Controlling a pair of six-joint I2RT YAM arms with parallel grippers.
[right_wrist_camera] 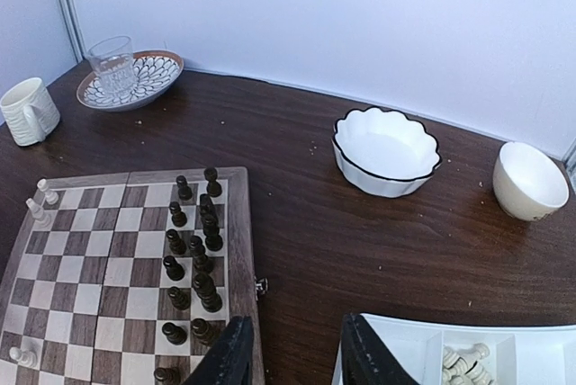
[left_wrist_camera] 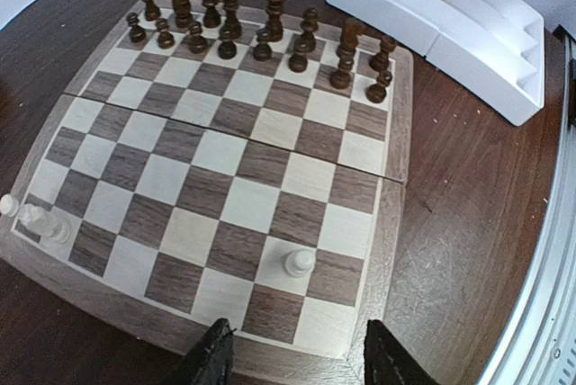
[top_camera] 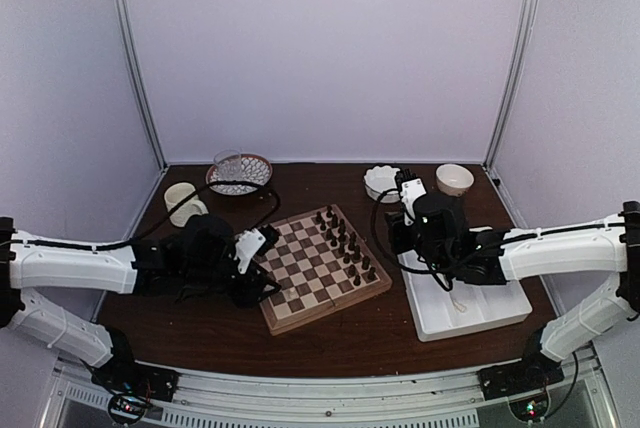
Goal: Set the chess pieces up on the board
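Observation:
The wooden chessboard (top_camera: pixel 300 266) has dark pieces (left_wrist_camera: pixel 229 12) standing in two rows along one side. On the opposite half, a lone white piece (left_wrist_camera: pixel 300 263) stands near one corner. Two more white pieces, one taller (left_wrist_camera: pixel 45 223) and one smaller (left_wrist_camera: pixel 9 205), are close together by the other corner. My left gripper hangs over the board's white side, open and empty. My right gripper is between the board and the white tray (top_camera: pixel 470 318), fingers apart with nothing between them. Loose white pieces (right_wrist_camera: pixel 466 367) lie in a tray compartment.
A scalloped bowl (right_wrist_camera: pixel 387 151) and a plain white bowl (right_wrist_camera: pixel 531 180) stand behind the tray. At the back left are a mug (right_wrist_camera: pixel 30 112) and a patterned plate (right_wrist_camera: pixel 162 75) with a clear glass (right_wrist_camera: pixel 114 66). Bare table separates board and tray.

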